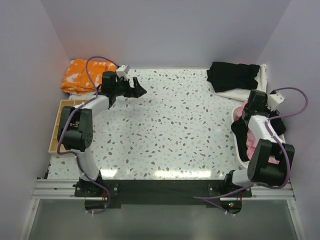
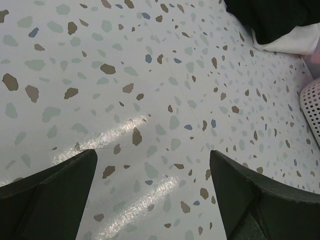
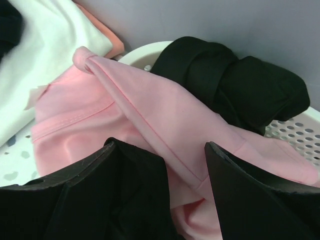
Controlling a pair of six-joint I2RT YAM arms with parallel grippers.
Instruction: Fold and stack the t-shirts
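Note:
The right gripper stands open low over the white laundry basket (image 1: 236,145). Between and below its fingers lie a crumpled pink shirt (image 3: 155,100) and, beside the left finger, a black shirt (image 3: 145,185). Another black garment (image 3: 240,85) rests against the far rim. Well away on the left, my left gripper (image 1: 136,88) is open above the bare speckled table (image 2: 130,100), nothing between its fingers. A dark folded shirt (image 1: 232,76) lies over a white one (image 1: 235,94) at the back right. Whether the right fingertips touch cloth I cannot tell.
Orange folded cloth (image 1: 82,75) lies on something white at the back left. A tan wooden box (image 1: 56,127) stands at the left edge, partly behind the left arm. The table's middle is clear. Grey walls close in the sides and back.

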